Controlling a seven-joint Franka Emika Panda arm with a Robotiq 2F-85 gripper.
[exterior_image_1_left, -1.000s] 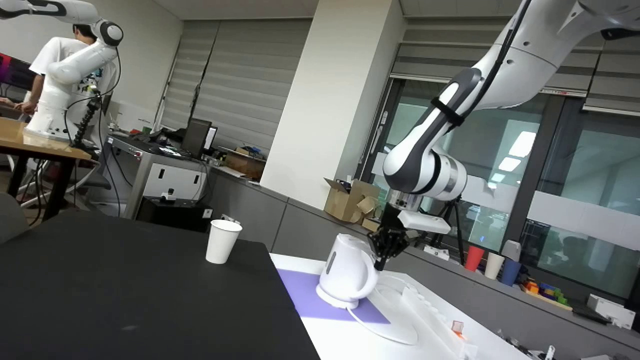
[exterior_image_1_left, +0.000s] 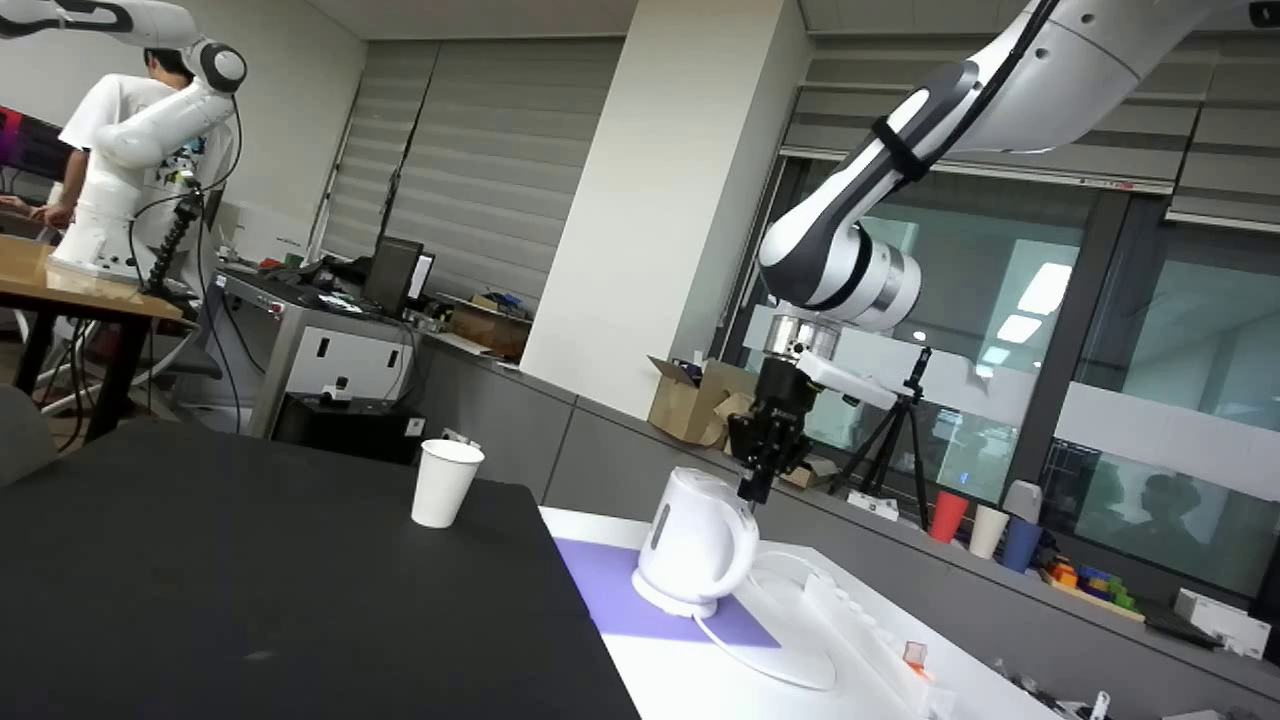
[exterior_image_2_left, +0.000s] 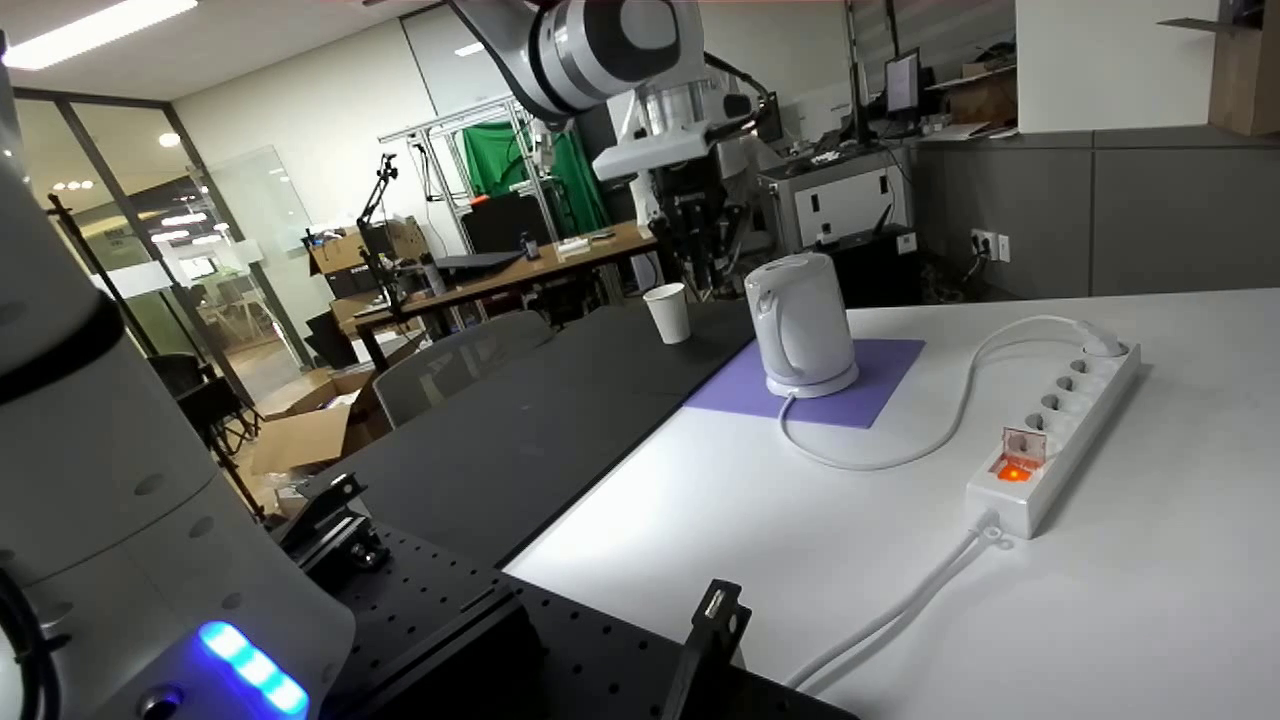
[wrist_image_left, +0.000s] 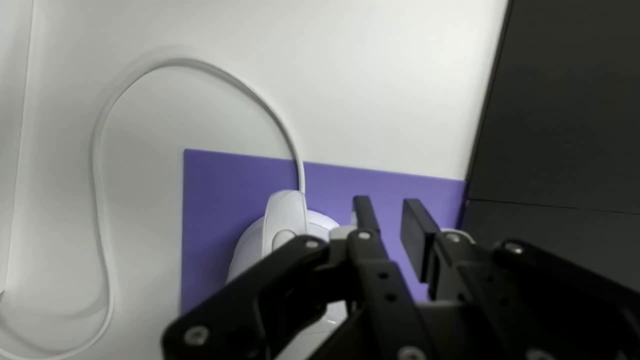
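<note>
A white electric kettle (exterior_image_1_left: 696, 546) stands upright on a purple mat (exterior_image_2_left: 885, 366). My gripper (exterior_image_1_left: 756, 490) hangs pointing down, its fingertips near the level of the kettle's top. In exterior view 2 the gripper (exterior_image_2_left: 720, 286) appears just left of the kettle (exterior_image_2_left: 806, 314), over the near end of the mat. From the wrist, a gap shows between the two fingers, with purple mat below and nothing held in the gripper. The kettle (wrist_image_left: 285, 216) lies left of the fingers there, partly hidden by them. Whether they touch it is unclear.
A white paper cup (exterior_image_2_left: 667, 314) stands on the black table (exterior_image_1_left: 276, 564). The kettle's cord (exterior_image_2_left: 960, 414) loops over the white table to a power strip (exterior_image_2_left: 1062, 438) with a lit orange switch. White tabletop in front of the mat has the cord and power strip on it.
My gripper has risen and shifted slightly left in exterior view 1, the arm and wrist turning with it. The kettle and the cup have not moved.
</note>
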